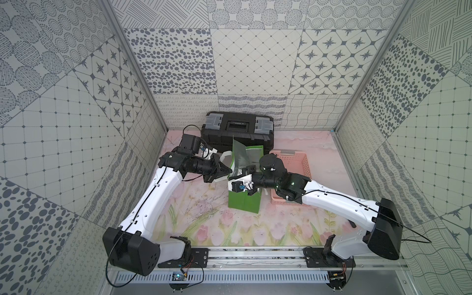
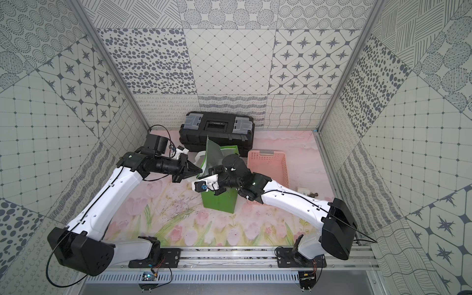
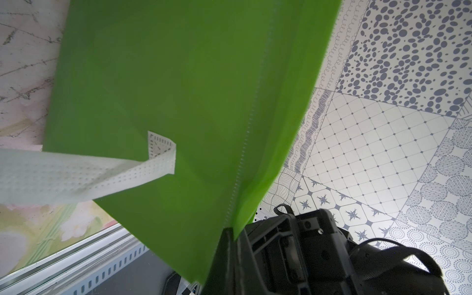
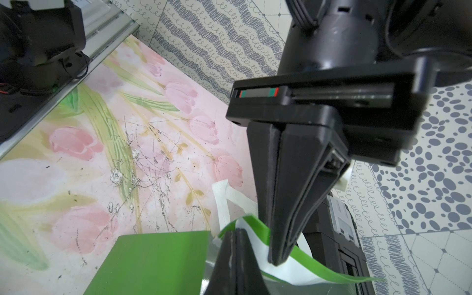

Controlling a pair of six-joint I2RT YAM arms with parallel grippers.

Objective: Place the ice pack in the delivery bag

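Note:
The green delivery bag [image 1: 244, 201] with its silvery lining stands upright in the middle of the table, its top open. From the left, my left gripper [image 1: 230, 171] is shut on the bag's rim; in the left wrist view the green wall [image 3: 196, 98] runs into its fingertips. My right gripper is shut at the bag's mouth, close to the left one, with nothing showing between its fingers. A white handle strap [image 3: 98, 172] hangs off the left side of the bag. No ice pack can be made out; the right arm covers part of the bag's opening.
Behind the bag stands a black toolbox [image 1: 238, 128]. A pink basket [image 1: 300, 162] is at its right, partly under the right arm. Small whitish items [image 2: 303, 190] lie farther right. The table's front left is clear.

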